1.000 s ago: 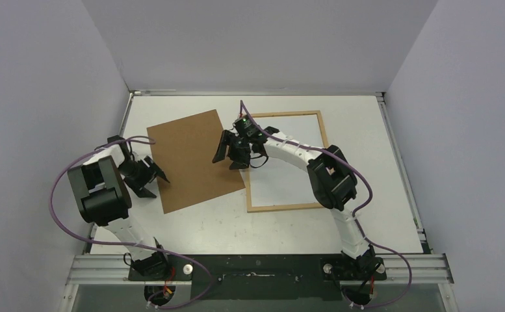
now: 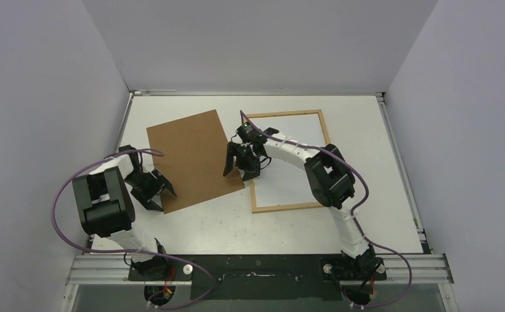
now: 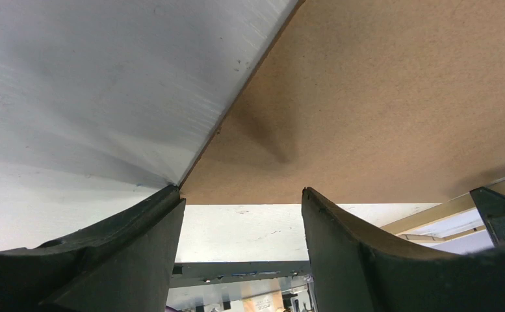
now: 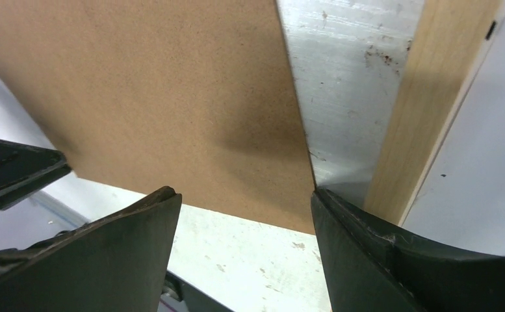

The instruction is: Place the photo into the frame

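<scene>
A brown board (image 2: 191,149) lies flat and slightly turned, left of the wooden frame (image 2: 288,208), which holds a white sheet (image 2: 288,182). My left gripper is open at the board's lower left, one fingertip at its edge. My right gripper is open at the board's right side, one fingertip at the edge beside the frame's left bar (image 4: 425,97). Neither has anything raised between its fingers.
White table (image 2: 386,182) is clear to the right and along the front below the board. Grey walls bound both sides and the back. The arms' cables arch over them.
Over the last second both grippers have moved a little toward the front, along the board's side edges. The board looks almost unmoved.
</scene>
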